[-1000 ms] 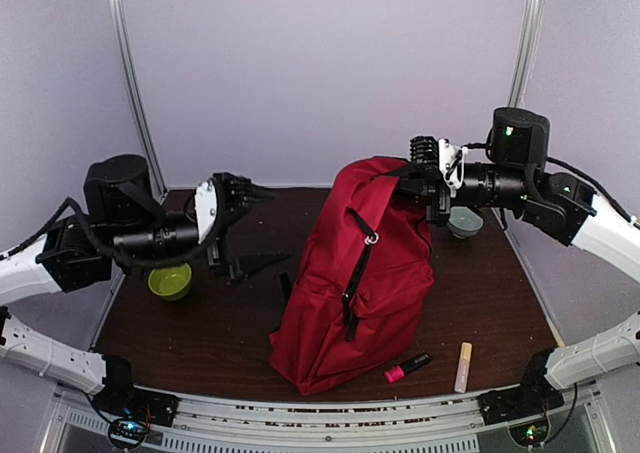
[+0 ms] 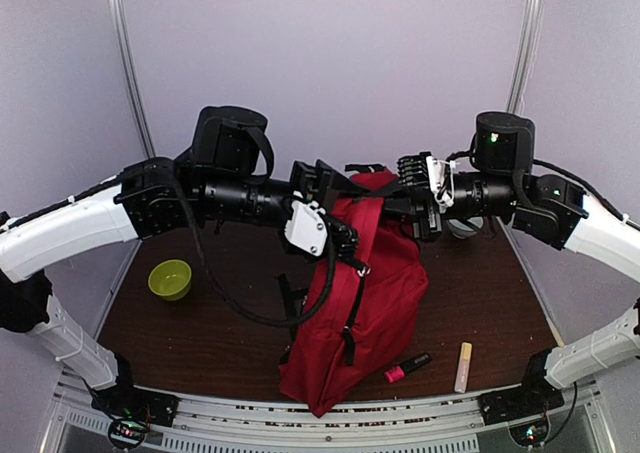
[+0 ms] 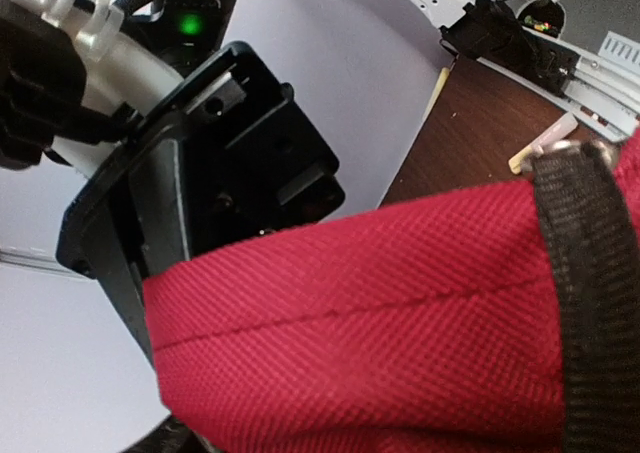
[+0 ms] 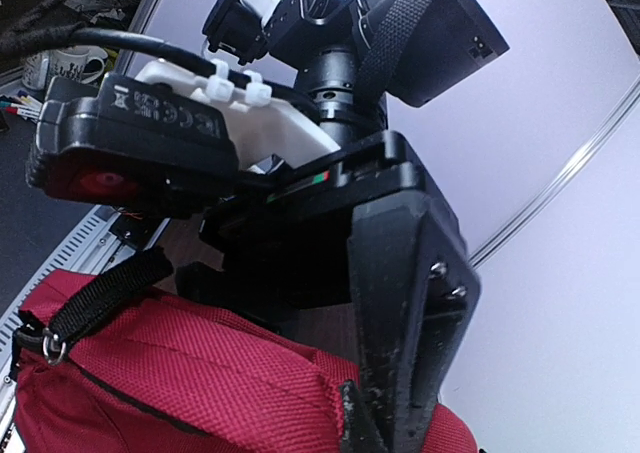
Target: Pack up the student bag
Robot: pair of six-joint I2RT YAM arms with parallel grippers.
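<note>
The red backpack (image 2: 370, 313) stands tilted at the table's middle, its upper part pulled up between both arms. From the right, my right gripper (image 2: 398, 201) is shut on the bag's top cloth; its black body also shows behind the red fabric (image 3: 350, 313) in the left wrist view. My left gripper (image 2: 345, 213) reaches the bag's upper left edge with its fingers apart, one finger (image 4: 405, 303) passing over the red cloth in the right wrist view. The bag's inside is hidden. A pink-and-black tube (image 2: 407, 367) and a pale stick (image 2: 463, 368) lie to its right.
A green bowl (image 2: 170, 279) stands at the left and a grey bowl (image 2: 464, 227) behind the right arm. Both grippers are very close together over the bag. Bare table (image 2: 200, 343) lies at the front left.
My left gripper has moved right and toward the back from beside the bag to its upper edge. The right gripper has shifted toward the front and slightly left with the bag's top.
</note>
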